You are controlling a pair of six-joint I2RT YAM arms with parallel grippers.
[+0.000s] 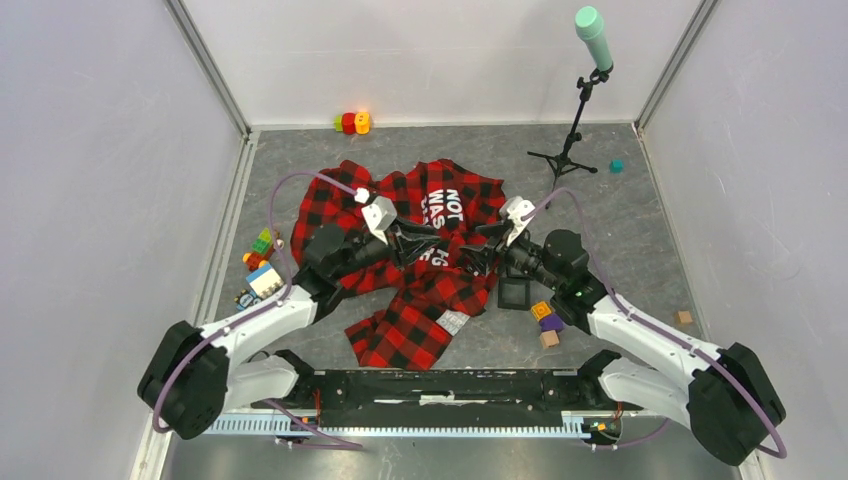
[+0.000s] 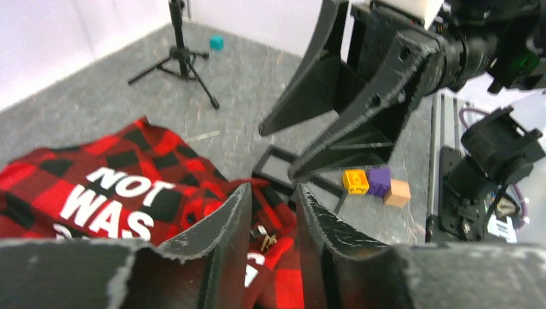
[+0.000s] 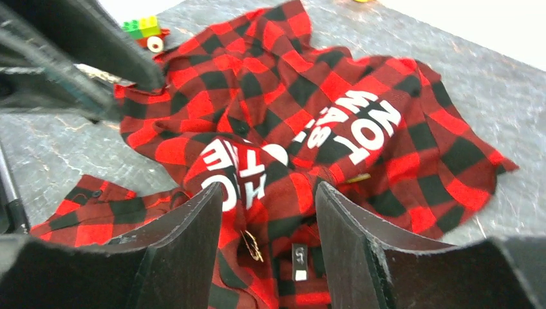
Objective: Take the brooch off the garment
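Observation:
The red-and-black checked garment [image 1: 380, 335] lies crumpled on the grey floor, white lettering in its middle. Among its folds, the right wrist view shows a small gold pin-like piece [image 3: 252, 246], and a second thin gold piece [image 3: 358, 178] farther up; I cannot tell for certain which is the brooch. My left gripper is above the cloth, its fingers part open with no object held. Facing it from the right, my right gripper is also open over the garment, with a wide empty gap. Both stand apart from the gold pieces.
A black tray [image 1: 514, 294] sits right of the garment, with an orange block [image 1: 541, 310], a purple block [image 1: 551, 323] and a wooden block [image 1: 549, 339] nearby. A tripod [image 1: 566, 157] stands at the back right. Toy blocks [image 1: 265, 279] lie at the left.

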